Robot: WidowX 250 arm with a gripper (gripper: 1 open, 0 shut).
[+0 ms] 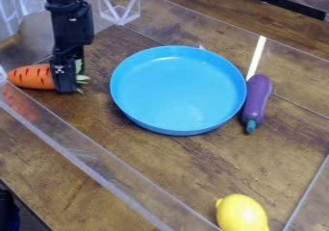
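Note:
My black gripper [67, 73] is lowered at the left, over an orange toy carrot [34, 77] with green leaves. The detail of the fingers is dark; they stand around or just at the carrot's leafy end, and how firmly they touch it is hard to see. A light blue round plate [178, 73] lies to the right of the gripper, apart from it.
A purple eggplant [256, 100] lies right of the plate. A yellow lemon [240, 214] is at the bottom right. Clear plastic walls border the wooden surface. The wood below the plate is free.

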